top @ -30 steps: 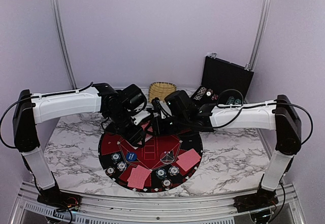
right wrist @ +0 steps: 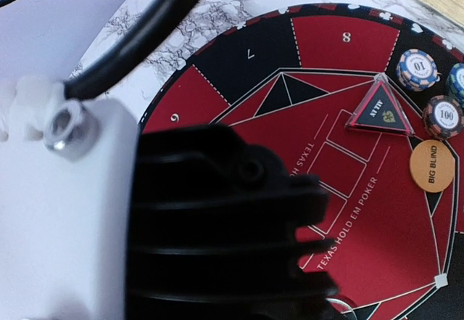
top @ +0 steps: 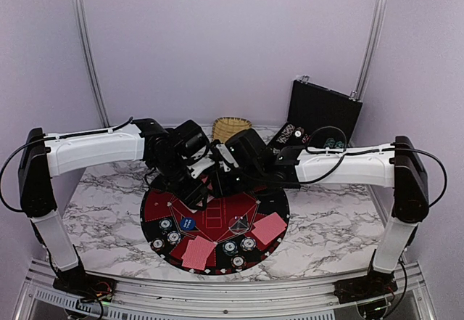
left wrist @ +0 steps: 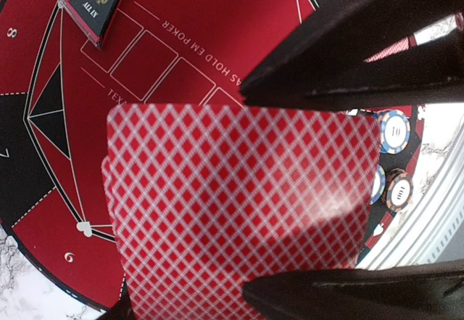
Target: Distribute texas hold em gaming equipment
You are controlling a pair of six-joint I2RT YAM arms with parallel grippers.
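Note:
My left gripper (top: 199,193) is shut on a red-backed card stack (left wrist: 239,189), over the middle of the round poker mat (top: 268,207). My right gripper (top: 221,178) is beside it; its fingertips are hidden in the top view and whether it is open or shut is unclear. Red card stacks (top: 197,253) lie at the front and right. The triangular ALL IN marker (right wrist: 378,109), orange BIG BLIND disc (right wrist: 432,166) and chips (right wrist: 417,70) lie on the mat.
An open black case (top: 322,106) with chips stands at back right, a wicker basket (top: 230,125) at back centre. Bare marble shows left and right of the mat.
My right gripper and forearm have shifted slightly over the last second at the centre. The left arm looks unchanged.

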